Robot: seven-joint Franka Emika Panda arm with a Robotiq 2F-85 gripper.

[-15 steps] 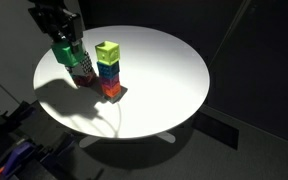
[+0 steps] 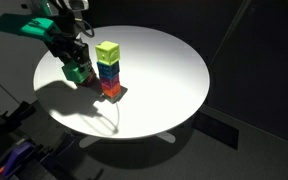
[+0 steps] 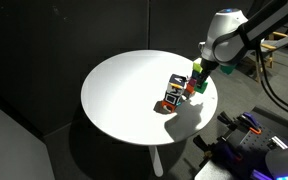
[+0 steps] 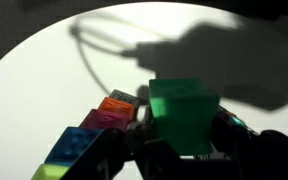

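A green block point(image 4: 182, 115) sits between the fingers of my gripper, which is shut on it, in the wrist view. In exterior view 1 the gripper point(image 2: 76, 62) is low over the left of the table, and the green block point(image 2: 77, 74) looks tilted. Just right of it stands a tower of blocks, yellow-green point(image 2: 107, 50) on top, then blue point(image 2: 108, 70), a purplish one, and orange point(image 2: 111, 89) at the bottom. A dark red piece point(image 2: 88, 82) shows beside the green block, mostly hidden. Whether the green block touches it I cannot tell.
The round white table point(image 2: 164, 75) is bare across its middle and right. A black-and-white patterned face point(image 3: 177, 86) shows in exterior view 2 near the arm, with an orange piece point(image 3: 169, 105) at its foot. The tower stands close beside the gripper.
My gripper has come down with the green block, which now sits lower and more tilted. The checkered face seen beneath it earlier is now covered. The tower has stayed put.
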